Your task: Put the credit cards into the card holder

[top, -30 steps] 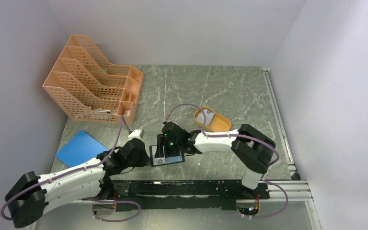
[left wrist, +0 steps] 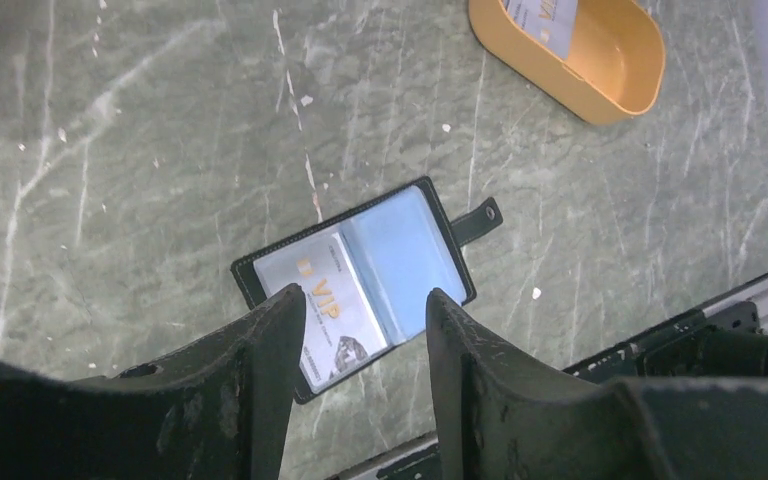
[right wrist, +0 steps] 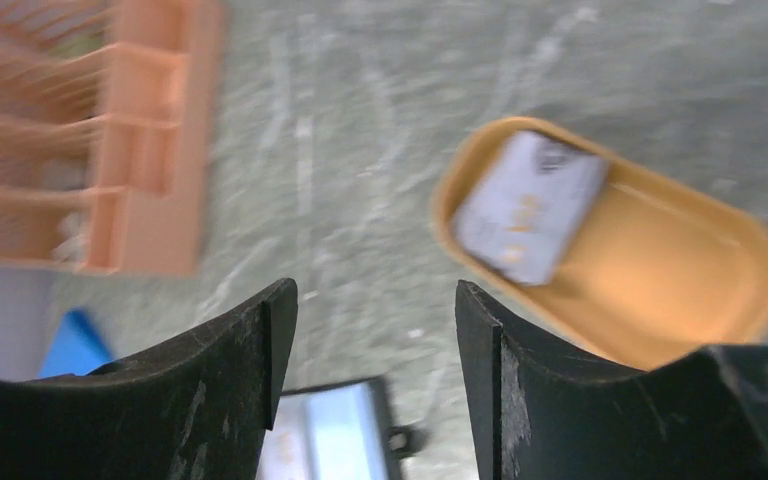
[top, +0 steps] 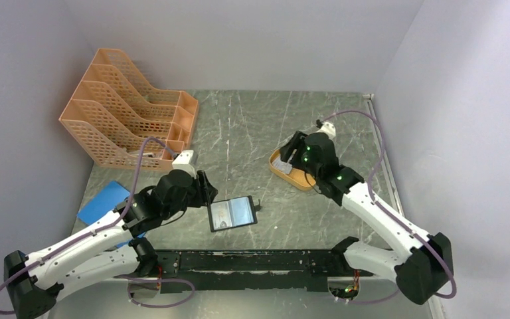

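Observation:
The open card holder (top: 232,213) lies flat near the front of the table, black-edged with clear pockets. In the left wrist view, a card marked VIP (left wrist: 322,305) lies in its left pocket, while the right pocket (left wrist: 405,250) shows plain pale blue. Another VIP card (right wrist: 533,205) rests at one end of the yellow tray (right wrist: 665,265). My left gripper is above the holder's left side, fingers apart and nothing between them. Above the tray's left side is my right gripper, likewise open and empty; its view is blurred.
An orange slotted organizer (top: 129,113) stands at the back left. A blue sheet (top: 103,201) lies at the left, partly under the left arm. The table (top: 252,133) is clear between organizer and tray.
My right gripper has swung from over the card holder back and right to the tray. The left gripper has shifted slightly back and right. The holder stays about where it was.

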